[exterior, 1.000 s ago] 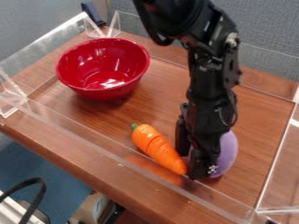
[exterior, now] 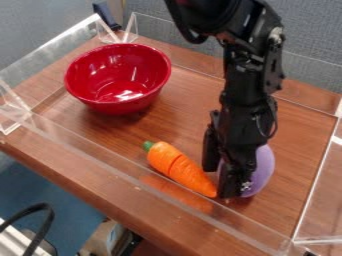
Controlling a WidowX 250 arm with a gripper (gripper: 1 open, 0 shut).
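My black gripper (exterior: 230,160) reaches down at the right of the wooden tray, its fingers low beside a purple object (exterior: 258,170), which it partly hides. An orange carrot (exterior: 179,167) with a green tip lies just left of the fingers, its pointed end toward the front right. A red bowl (exterior: 118,78) sits at the back left. Whether the fingers are closed on the purple object is unclear.
Clear plastic walls edge the wooden surface (exterior: 160,125), with a grey panel behind. The floor area between bowl and carrot is bare. A cable hangs outside at the bottom left.
My gripper has shifted very slightly upward; the carrot and bowl look nearly unchanged.
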